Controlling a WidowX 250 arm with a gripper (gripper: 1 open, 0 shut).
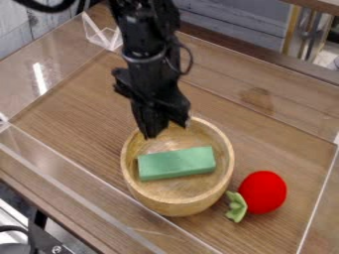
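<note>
The black gripper (159, 115) is raised above the back part of a round wooden bowl (143, 194), shut, with nothing visible between its fingers. A green block (176, 163) lies flat in the bowl. A red vegetable or fruit with a green leafy top (264, 191) rests on the table to the right of the bowl.
The wooden table (66, 114) is clear to the left and behind on the right. Its raised edges run along the back and left, and a black cable lies at the bottom left corner.
</note>
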